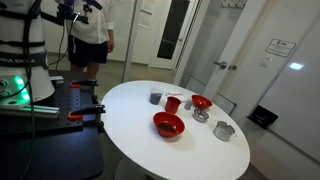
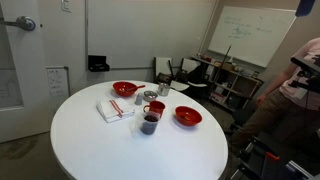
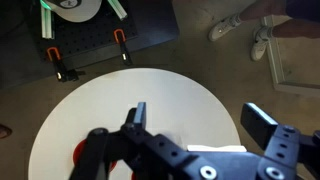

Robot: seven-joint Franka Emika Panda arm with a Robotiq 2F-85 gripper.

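Observation:
High over the table edge, my gripper stands open, with a wide empty gap between its dark fingers. A red bowl [image 1: 168, 124] lies at the near side of the round white table [image 2: 80, 145]; something dark shows inside it in the first exterior view. The red mug [image 2: 154, 107] stands near the table's middle, beside a clear cup [image 2: 149, 126] with dark contents. Farther off sits a second red dish [image 2: 127, 88]. In the wrist view, a red bowl [image 3: 82, 152] and a white cloth [image 3: 215, 148] appear below my gripper, partly cut off or covered by it.
Small metal containers [image 1: 201, 115] and a metal pot [image 1: 223, 130] stand by the far rim. A folded cloth [image 2: 115, 109] lies across the table. The arm's dark base stand [image 1: 70, 130] borders the table. A person [image 1: 90, 35] stands behind it. Much of the tabletop is bare.

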